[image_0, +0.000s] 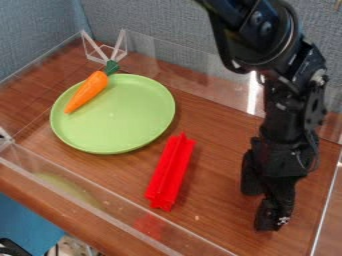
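My black gripper (267, 195) is low over the right part of the wooden table, its fingers pointing down near the tabletop and apart from the objects. It is open, with no object visible between its fingers. A red elongated block (170, 171) lies left of it. A green plate (112, 115) sits on the left, and an orange carrot (84, 93) with a green top lies at or just beyond its upper-left rim.
A clear plastic corner piece stands at the back left. Clear panels line the back and front edges of the table (214, 215). Bare wood lies behind the red block.
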